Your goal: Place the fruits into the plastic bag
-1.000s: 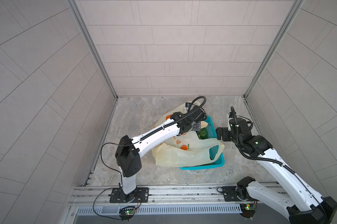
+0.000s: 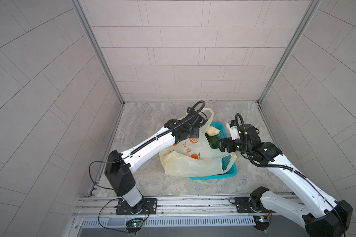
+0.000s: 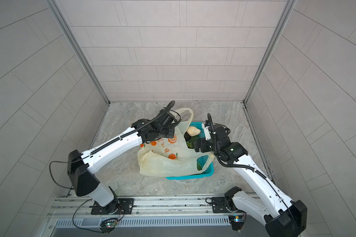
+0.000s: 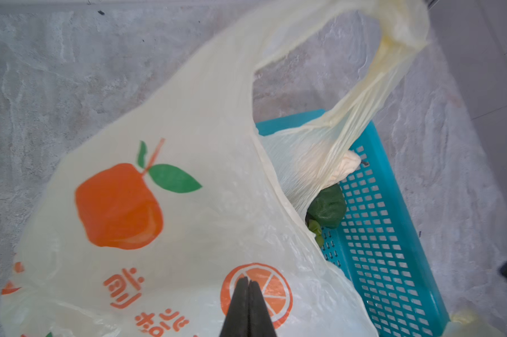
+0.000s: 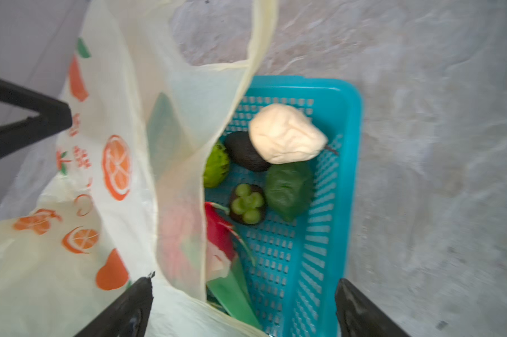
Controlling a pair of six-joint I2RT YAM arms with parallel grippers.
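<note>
A translucent cream plastic bag (image 4: 208, 224) with orange fruit prints lies over the left part of the turquoise basket (image 5: 352, 168). Inside the basket, the right wrist view shows a pale lumpy fruit (image 5: 287, 134), a dark oval fruit (image 5: 243, 150), a dark green fruit (image 5: 290, 191), a mangosteen-like fruit (image 5: 248, 203), a yellow-green one (image 5: 215, 166) and a red-and-green item (image 5: 225, 241) partly behind the bag's edge. My left gripper is shut over the bag's print, nothing visible between its fingers. My right gripper stands open above the bag's edge and basket, holding nothing.
The bag's upper handle loop (image 2: 208, 116) rises at the back near the left gripper. Bare grey table (image 5: 427, 196) lies right of the basket, and more is free to the left of the bag.
My left arm has swung left, off the basket's back part, and the bag's handle now stands up there. My right gripper has moved left, over the basket's right side.
</note>
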